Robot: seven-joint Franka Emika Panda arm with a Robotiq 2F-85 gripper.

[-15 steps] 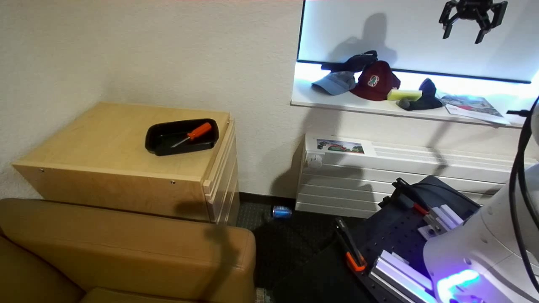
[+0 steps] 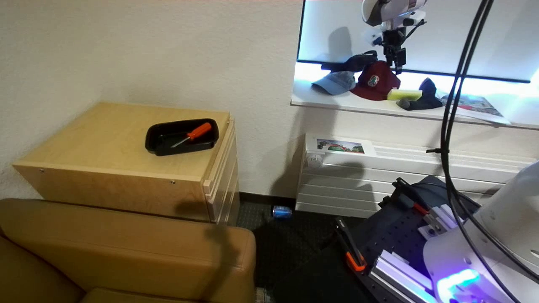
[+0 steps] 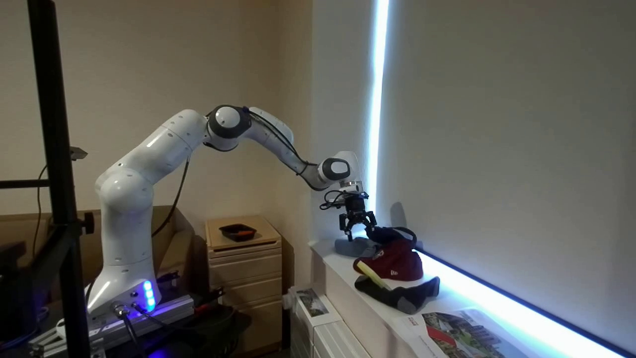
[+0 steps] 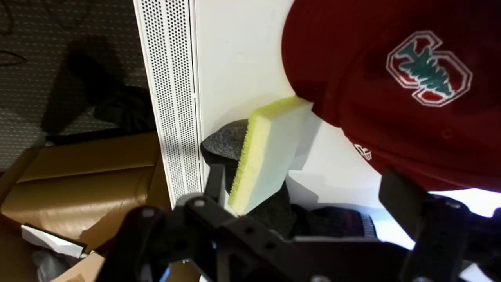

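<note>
My gripper is open, its fingers spread wide with nothing held between them. It hangs over the windowsill (image 2: 323, 101), just above the hats in the second exterior view. Below it in the wrist view, a yellow-and-pale sponge (image 4: 274, 150) leans on a dark grey sock (image 4: 272, 211). Close to the sponge's upper end lies the brim of a maroon cap (image 4: 399, 80) with a tree emblem. A light-blue cap (image 2: 334, 82) and a black cap (image 2: 359, 61) sit to the maroon cap's left in the first exterior view.
Printed sheets (image 2: 477, 107) lie at the sill's right. Under the sill is a white radiator (image 2: 333, 176) with a picture on top. A wooden cabinet (image 2: 111, 131) carries a black tray (image 2: 164, 136) holding an orange-handled screwdriver (image 2: 199, 131). A blue can (image 2: 281, 212) lies on the floor.
My gripper has moved left and down in the first exterior view, from over the right part of the sill to just above the maroon cap. The objects have not moved.
</note>
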